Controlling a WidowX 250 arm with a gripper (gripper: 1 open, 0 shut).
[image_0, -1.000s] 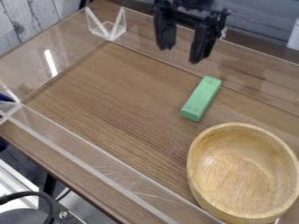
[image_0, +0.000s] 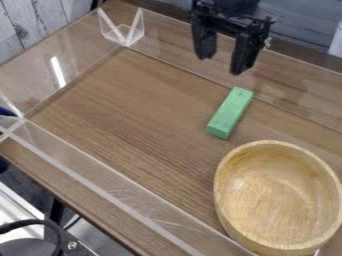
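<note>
The dark robot gripper (image_0: 225, 40) hangs over the back middle of the wooden table, seen from the front, with two dark fingers pointing down; whether it is open or shut, or holds anything, I cannot tell. A green block (image_0: 230, 112) lies flat in front of it, slightly right of centre. A large pale wooden bowl (image_0: 274, 200) sits at the front right.
Clear tape or plastic edging (image_0: 120, 28) shows at the back left and along the left side of the table. Black cables (image_0: 40, 240) lie at the bottom left corner. The middle and left of the tabletop are free.
The gripper sat somewhat further left a second ago; it has since moved right in the view. The block and bowl have not moved.
</note>
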